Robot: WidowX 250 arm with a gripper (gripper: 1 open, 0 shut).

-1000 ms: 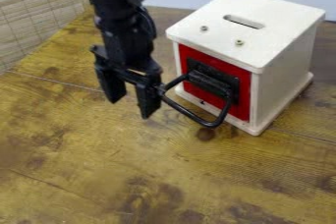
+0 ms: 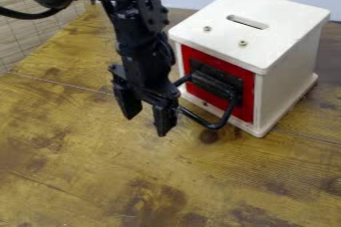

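A white box (image 2: 274, 42) with a slot and two bolts on top has a red front panel (image 2: 200, 55) carrying a black mount with a black bar handle (image 2: 226, 112) sticking out toward the lower left. My black gripper (image 2: 146, 109) hangs open just left of that handle, low over the wooden table, its fingers pointing down. It partly hides the handle's left end; whether it touches the handle I cannot tell.
The wooden table (image 2: 94, 171) is clear in front and to the left. A woven tan surface (image 2: 27, 37) lies at the upper left, behind the table's edge. A pale wall runs along the back.
My gripper has moved slightly right and down over the last second, ending closer to the handle. The box looks unmoved.
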